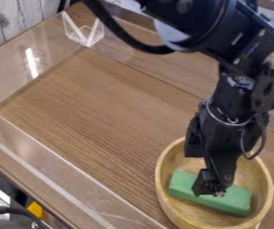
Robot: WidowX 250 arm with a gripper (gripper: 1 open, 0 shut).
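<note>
A round wooden bowl [167, 207] sits at the lower right. Inside it lies a green rectangular block [228, 202], angled across the bowl floor. My black gripper [208, 171] comes down from the upper right over the bowl, open, with its lower finger tips just above or beside the block; whether they touch it cannot be told.
The wooden table [86, 107] is clear to the left of the bowl, bordered by clear raised edges. A small white frame-like object [86, 31] stands at the back left. Cables lie at the lower left outside the edge.
</note>
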